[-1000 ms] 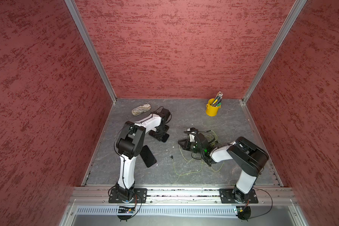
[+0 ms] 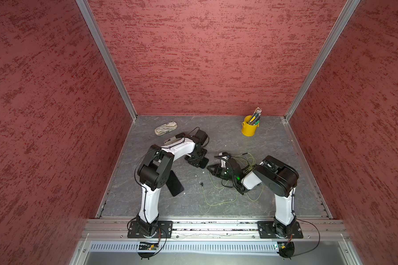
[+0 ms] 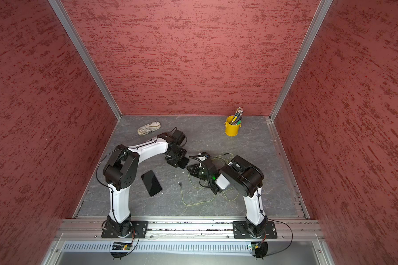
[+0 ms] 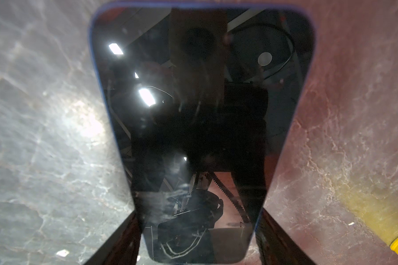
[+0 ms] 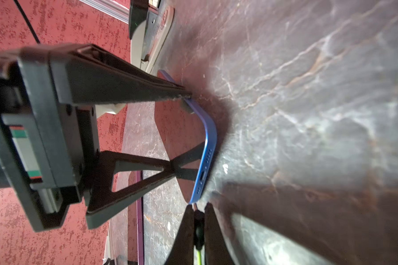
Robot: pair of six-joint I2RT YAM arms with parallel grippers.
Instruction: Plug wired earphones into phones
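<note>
A blue-edged phone (image 4: 199, 132) is held by my left gripper, shut across its width near one end. Its bottom edge (image 5: 208, 152), with port and speaker holes, faces my right gripper in the right wrist view. That gripper is shut on a black earphone plug (image 5: 199, 227) with a yellow-green cable (image 5: 199, 256) trailing below. The plug's tip (image 5: 195, 206) lies close by the lower corner of the phone's edge, off to the side of the port; whether they touch, I cannot tell. A second dark phone (image 3: 151, 183) lies flat on the table.
A loose black connector (image 2: 201, 183) on a yellow-green cable (image 2: 221, 203) lies in front of both grippers. More cable loops under the right arm. At the back are a patterned pouch (image 2: 165, 128) and a yellow bucket of pencils (image 2: 249, 129). The centre back is clear.
My left gripper has carried its phone to the right, closing the gap to the right gripper. The right arm's elbow has swung left, while its fingertips have shifted only slightly left.
</note>
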